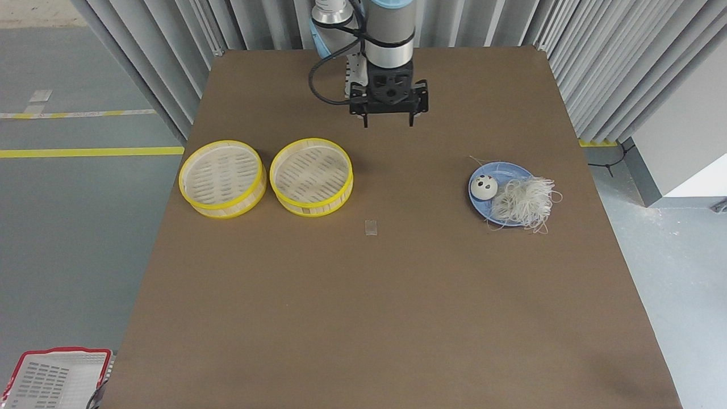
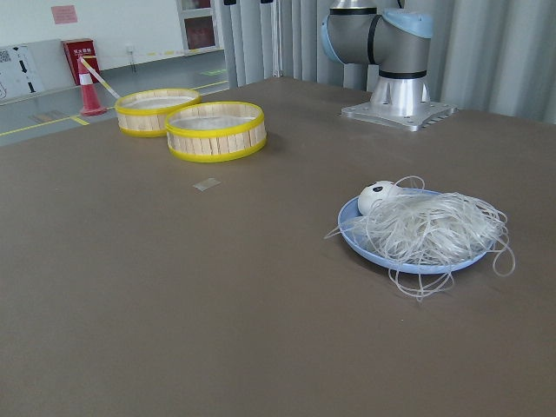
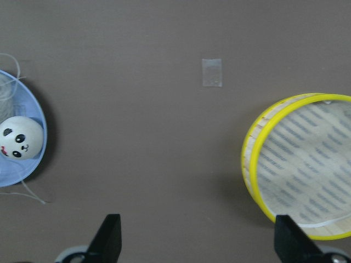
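Note:
My gripper [image 1: 388, 121] hangs open above the back of the brown table, its two fingers wide apart with nothing between them. Two yellow-rimmed round steamer trays, the left [image 1: 221, 174] and the middle one [image 1: 310, 174] [image 3: 307, 164], stand side by side at centre-left. On the right a blue plate [image 1: 507, 169] [image 2: 378, 259] holds a white panda-faced ball [image 1: 483, 187] [image 3: 21, 137] and a tangle of white stringy strands [image 1: 521, 202] [image 2: 426, 228], some hanging over the rim.
A small clear patch of tape [image 1: 371, 228] [image 3: 211, 72] lies on the table [image 1: 388, 307], whose front half is bare. A red-rimmed basket [image 1: 58, 378] sits beyond the front left corner. Grey curtains run behind the table.

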